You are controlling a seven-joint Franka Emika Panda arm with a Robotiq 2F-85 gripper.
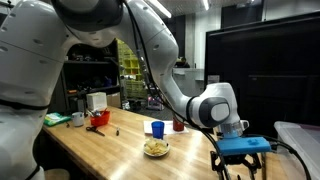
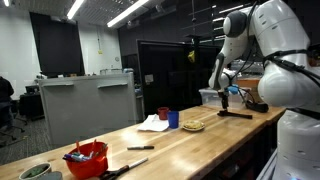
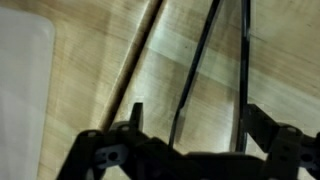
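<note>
My gripper point(image 1: 238, 169) hangs low over the right end of the wooden table, its fingers apart. In the wrist view, the gripper is open, and two thin dark strips point(image 3: 197, 62) run up the picture from between and near its fingers. Whether these lie on the table or hang above it, I cannot tell. A dark seam in the wooden tabletop runs to their left, outside the fingers. Exterior view 2 has a dark bar point(image 2: 236, 115) on the table below the gripper point(image 2: 226, 99). Nothing shows as held.
A whitish bin point(image 1: 302, 141) stands just right of the arm. Farther along are a white plate of yellow chips point(image 1: 156, 147), a blue cup point(image 1: 158, 129), a dark red cup point(image 1: 179, 124) and a red container point(image 2: 87, 160) with utensils. Open table lies in the middle.
</note>
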